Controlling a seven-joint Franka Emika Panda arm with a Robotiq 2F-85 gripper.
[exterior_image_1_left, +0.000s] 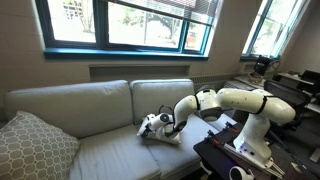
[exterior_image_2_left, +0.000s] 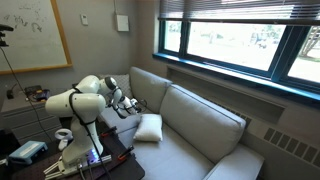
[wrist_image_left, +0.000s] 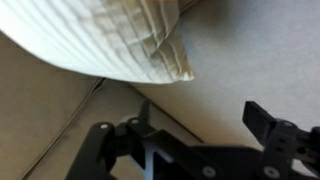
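Observation:
A pale striped pillow fills the upper left of the wrist view, its corner pointing down between my fingers' directions. My gripper is open, its dark fingers apart, with nothing seen between them. In exterior view 1 the gripper is low over the middle of the couch, beside a small white pillow partly hidden by the arm. Exterior view 2 shows the white pillow lying on the seat near the gripper; whether they touch, I cannot tell.
A grey couch runs below the windows. A patterned pillow leans at its left end. The couch's seat is clear toward the right of exterior view 2. A dark table stands around the arm's base.

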